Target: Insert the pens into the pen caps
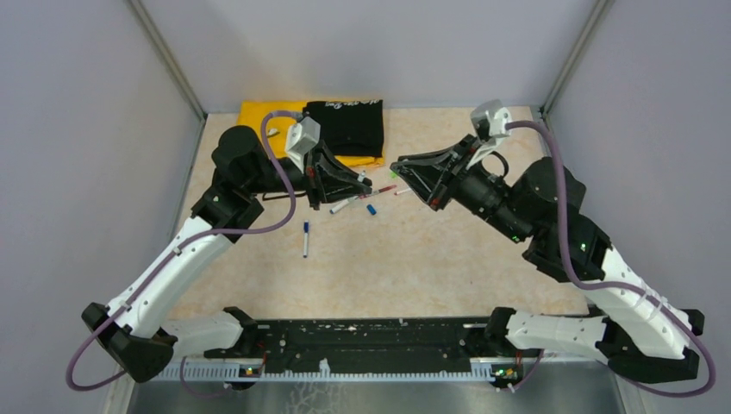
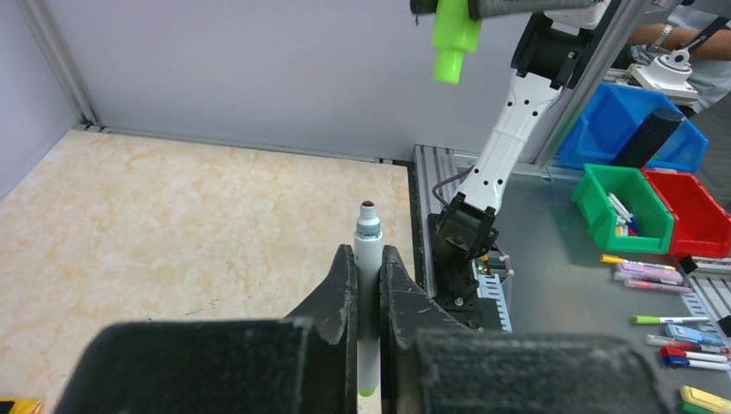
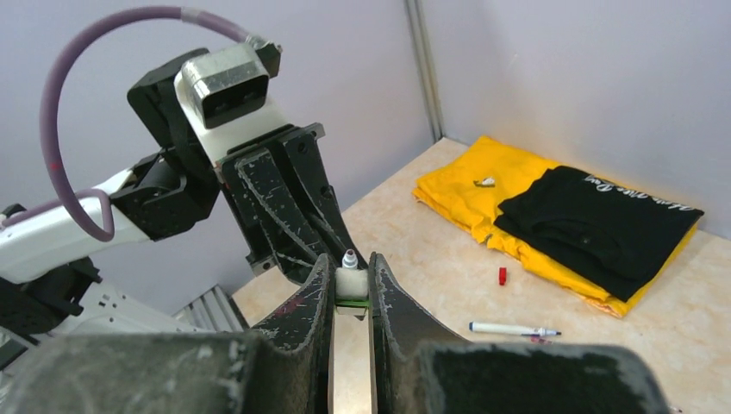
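A white marker (image 2: 369, 293) with a green end stands upright, its bare dark tip pointing up. My left gripper (image 1: 367, 186) is shut around its body. My right gripper (image 1: 393, 165) is shut on a bright green cap (image 2: 454, 39), whose narrow end hangs below the fingers. The two grippers are apart, with the cap above and to one side of the marker's tip. In the right wrist view, the marker's tip (image 3: 349, 259) shows beyond my right fingers. Most of the cap is hidden there. On the table lie a blue-ended marker (image 1: 306, 240), a blue cap (image 1: 371, 210) and a red cap (image 3: 502, 276).
More markers lie beneath the grippers, including a white one (image 3: 514, 329) with blue ends. Folded yellow cloth (image 3: 470, 203) and black cloth (image 3: 595, 228) sit at the back. The table's front and right areas are clear. Bins and loose pens are outside the workspace.
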